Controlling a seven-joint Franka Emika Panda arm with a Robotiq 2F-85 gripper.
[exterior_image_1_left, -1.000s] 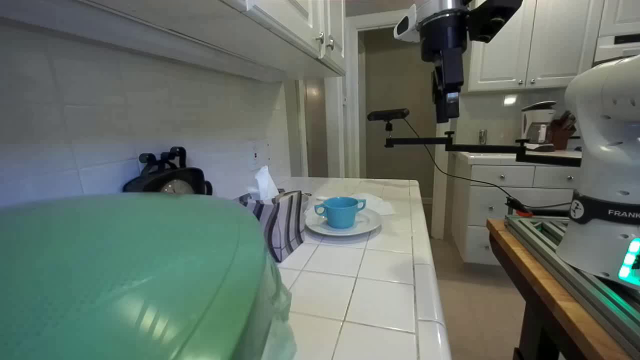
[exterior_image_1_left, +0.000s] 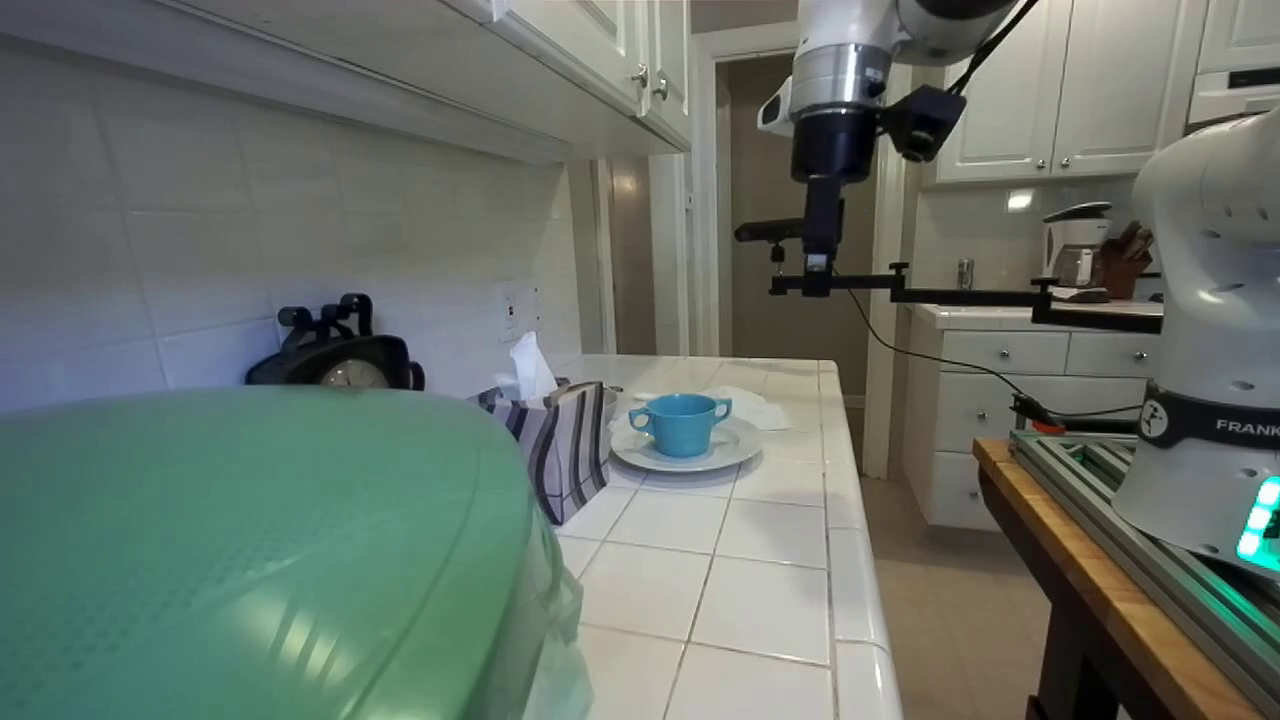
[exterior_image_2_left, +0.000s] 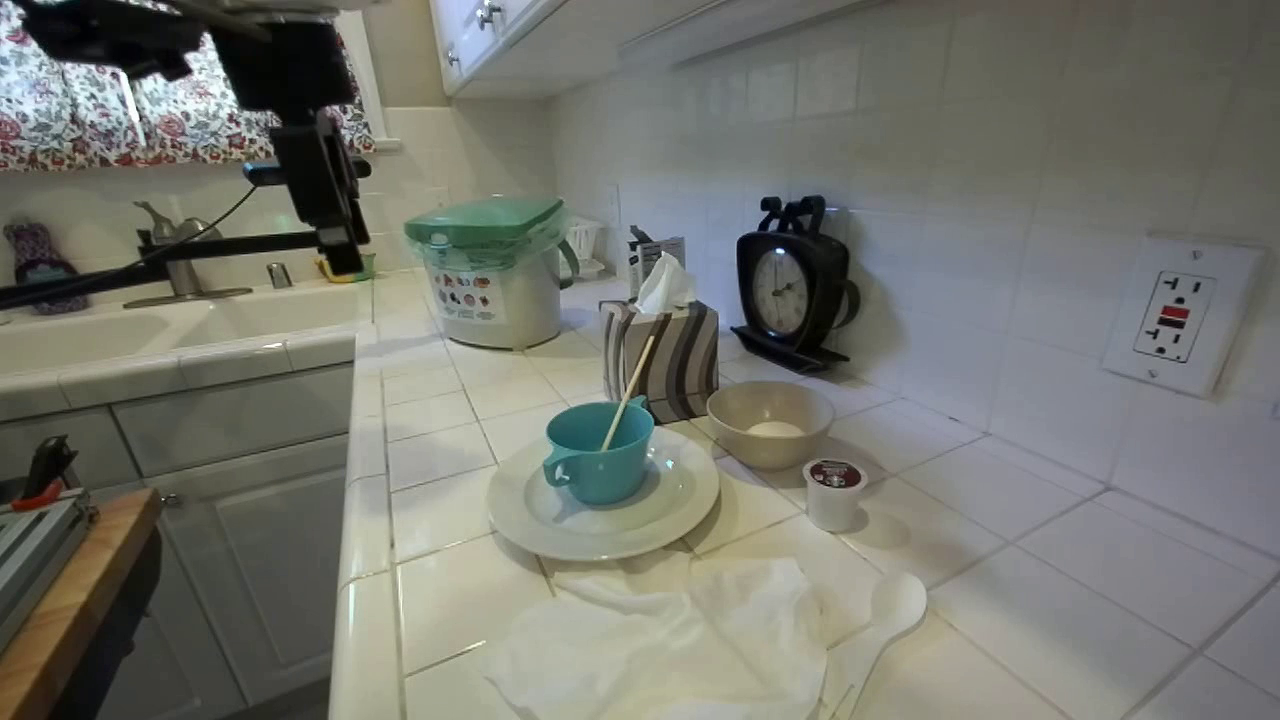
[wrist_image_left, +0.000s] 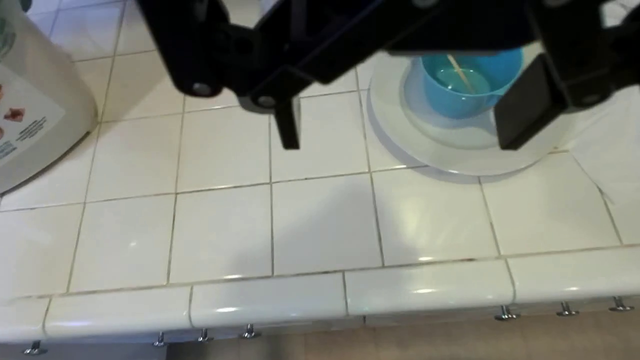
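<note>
My gripper is open and empty, its two fingers wide apart above the white tiled counter. In exterior view 1 the gripper (exterior_image_1_left: 819, 276) hangs well above the counter's height, near its outer edge. A blue two-handled cup (exterior_image_2_left: 600, 462) stands upright on a white plate (exterior_image_2_left: 534, 518), with a thin wooden stick (exterior_image_2_left: 630, 390) leaning in it. The wrist view shows the cup (wrist_image_left: 454, 102) beyond the right finger, which partly covers it and the plate (wrist_image_left: 444, 159).
Behind the plate are a striped tissue box (exterior_image_2_left: 663, 360), a beige bowl (exterior_image_2_left: 770, 426) and a small pod cup (exterior_image_2_left: 834, 494). A white napkin (exterior_image_2_left: 672, 648) and a white spoon (exterior_image_2_left: 894, 606) lie nearby. A green-lidded bin (exterior_image_2_left: 492, 282) and black clock (exterior_image_2_left: 786, 288) stand farther along. Bare tiles (wrist_image_left: 225, 234) line the counter's outer side.
The arm has moved left and lower in exterior view 1, toward the counter, and now overlaps the camera mount. The cup and plate have stayed in place.
</note>
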